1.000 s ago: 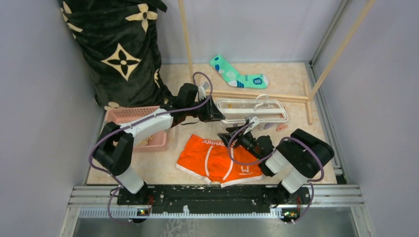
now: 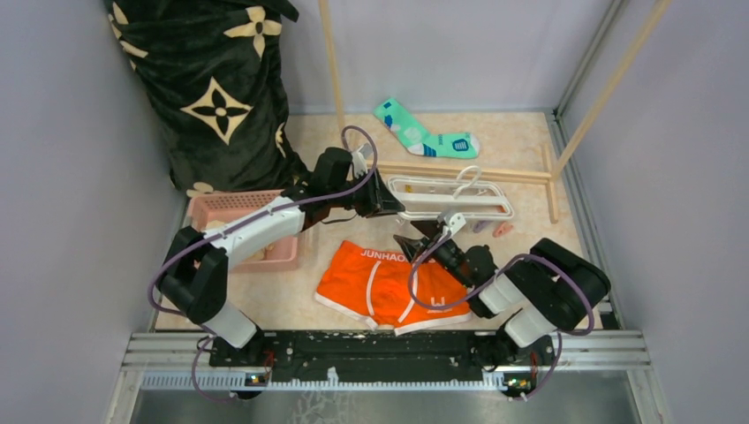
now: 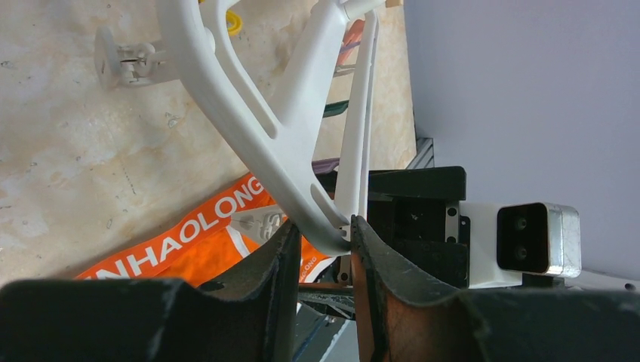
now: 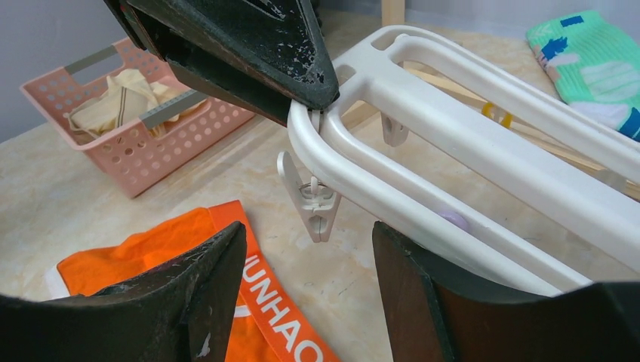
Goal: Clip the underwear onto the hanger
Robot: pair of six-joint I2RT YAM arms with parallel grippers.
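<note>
Orange underwear [image 2: 389, 287] with a white-lettered waistband lies flat on the table, partly covered by my right arm in the top view. My left gripper [image 2: 395, 210] is shut on a corner of the white hanger [image 2: 450, 200], holding it above the table. Up close in the left wrist view, that corner of the frame sits between the left fingertips. Below it, a pale clip [image 4: 317, 204] hangs from the hanger, between and beyond the open fingers of my right gripper. Nothing is gripped there. The underwear lies lower down, apart from the clip.
A pink basket [image 2: 291, 252] with pale cloth stands at left, beside a dark patterned blanket [image 2: 199, 79]. Behind the hanger are a wooden bar [image 2: 512, 175] and a green sock [image 2: 424, 137]. Other coloured clips, one of them orange [image 2: 503, 230], show by the hanger's right side.
My right arm has shifted slightly to the right, its gripper staying just in front of the hanger's near side. The left gripper and hanger have hardly moved; the underwear lies as before.
</note>
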